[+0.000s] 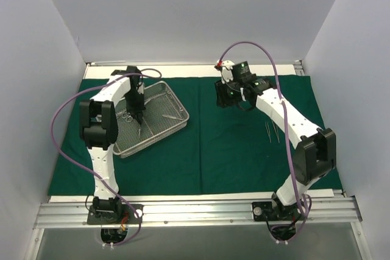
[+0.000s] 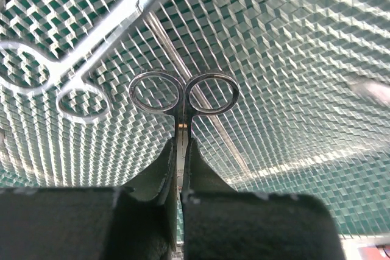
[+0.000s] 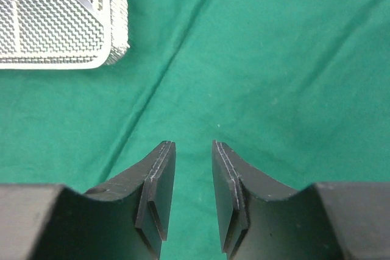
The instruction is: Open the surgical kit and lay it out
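Observation:
My left gripper (image 1: 138, 111) is in the mesh tray (image 1: 152, 144), shut on small scissors (image 2: 207, 109) near their ring handles. In the left wrist view a larger ringed instrument (image 2: 85, 53) lies up-left of them, and a thin rod (image 2: 225, 138) runs behind. My right gripper (image 1: 226, 95) hangs over bare green cloth (image 3: 274, 89), its two fingers apart with nothing between them; the tray's corner shows at upper left in the right wrist view.
Several thin instruments (image 1: 269, 132) lie on the cloth at the right, beside the right arm. The middle and lower cloth is clear. Grey walls stand at the sides and back.

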